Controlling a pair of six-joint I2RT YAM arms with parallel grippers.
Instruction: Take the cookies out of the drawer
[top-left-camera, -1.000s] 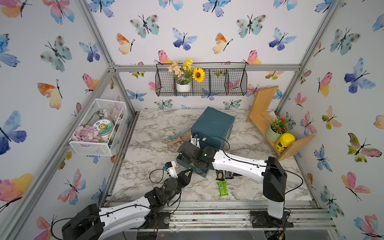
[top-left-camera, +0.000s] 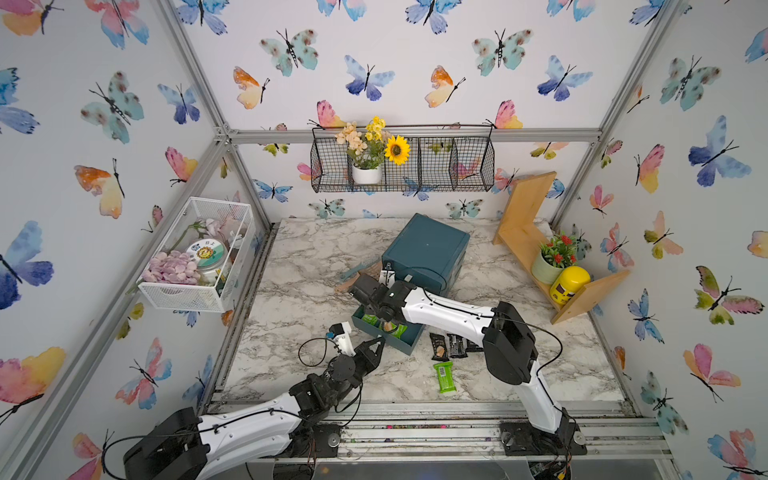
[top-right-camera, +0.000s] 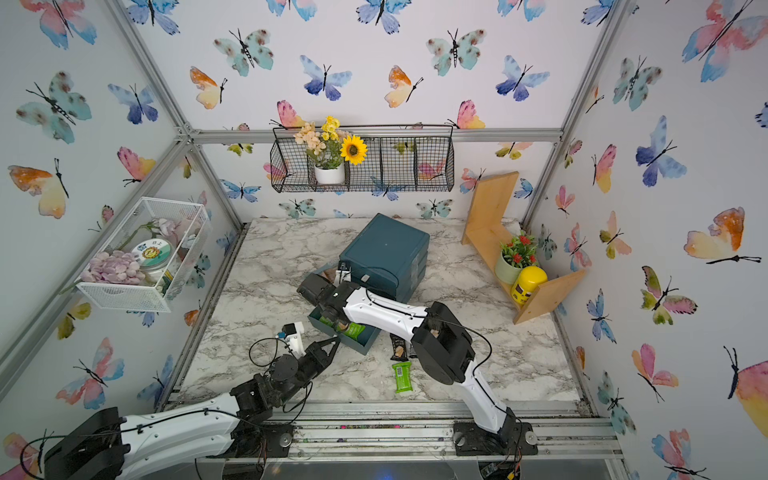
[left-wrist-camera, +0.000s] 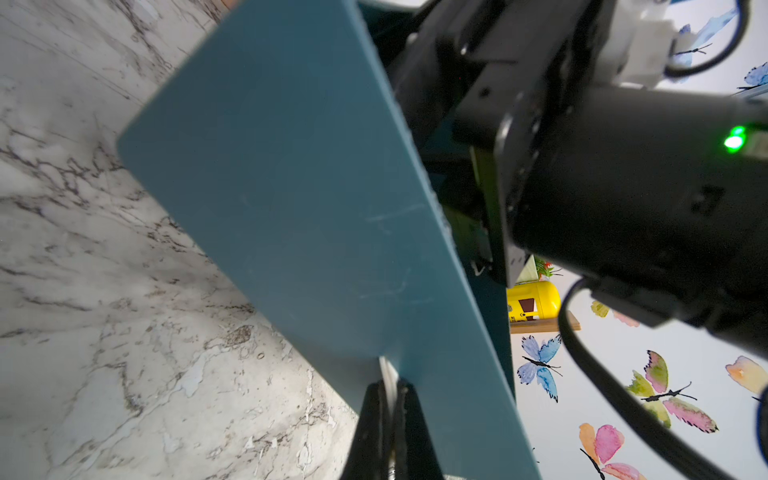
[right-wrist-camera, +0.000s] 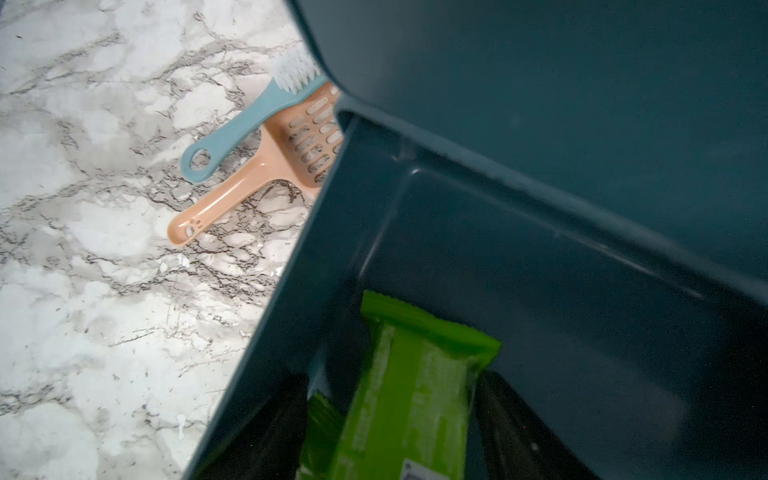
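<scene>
A teal drawer unit (top-left-camera: 425, 244) has its drawer (top-right-camera: 360, 342) pulled out toward me, with green cookie packets (right-wrist-camera: 408, 392) inside. My left gripper is shut at the drawer's front panel (left-wrist-camera: 272, 184), where a thin pale piece shows at its fingertips. My right gripper is down in the drawer, part open, its fingers either side of a green packet, partly cut off by the frame. A green packet (top-left-camera: 445, 376) and several dark packets (top-left-camera: 448, 345) lie on the table right of the drawer.
A scoop (right-wrist-camera: 256, 172) and brush (right-wrist-camera: 232, 132) lie left of the drawer. A wooden shelf (top-left-camera: 524, 208) with plant and yellow container stands at the right; a white basket (top-left-camera: 220, 296) hangs left. The table's left part is otherwise clear.
The right arm has shifted left over the drawer, revealing more green packets in it. The left arm has stayed where it was.
</scene>
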